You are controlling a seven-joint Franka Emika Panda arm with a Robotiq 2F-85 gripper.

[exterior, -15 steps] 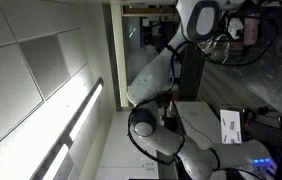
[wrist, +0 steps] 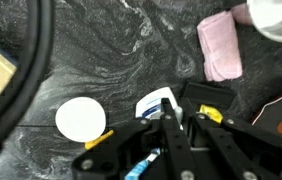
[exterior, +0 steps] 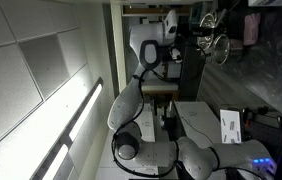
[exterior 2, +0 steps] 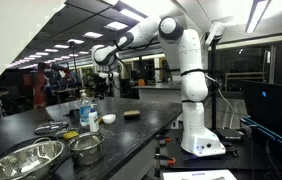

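My gripper points down over the dark counter in the wrist view, its black fingers close together. A white object [wrist: 156,102] shows right at their tips, and the fingers appear shut on it. Its full shape is hidden by the fingers. In exterior view 2 the gripper [exterior 2: 106,84] hangs above the counter, too small to make out what it holds. Exterior view 1 has the arm's end [exterior: 149,42] near the counter's left side.
Around the gripper lie a pink cloth [wrist: 219,46], a black block [wrist: 205,96], a white round item [wrist: 80,119] and a white bowl [wrist: 277,14]. Metal pots [exterior 2: 86,149] and bottles [exterior 2: 85,108] stand on the counter [exterior 2: 141,134], whose far part looks clearer.
In exterior view 1 the arm's end has swung left and down in the picture, away from the counter's right part. More of the glassware and counter now shows.
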